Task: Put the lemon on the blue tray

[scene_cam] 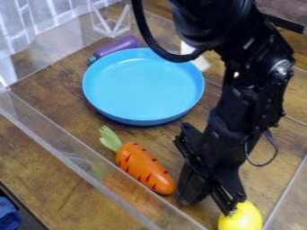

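Note:
The yellow lemon point(243, 218) lies at the bottom right of the camera view, close to the clear front wall. My black gripper point(209, 199) is low over the wooden surface, between the carrot and the lemon. Its fingers overlap the lemon's upper left edge in the picture; whether they touch it I cannot tell. Dark parts blend together, so how far apart the fingers stand is unclear. Farther back, the round blue tray point(142, 85) sits empty.
An orange toy carrot point(145, 169) with a green top lies just left of my gripper. Behind the tray is a purple toy eggplant point(117, 48). A transparent wall point(78, 157) runs along the front left. Bare wood lies left of the tray.

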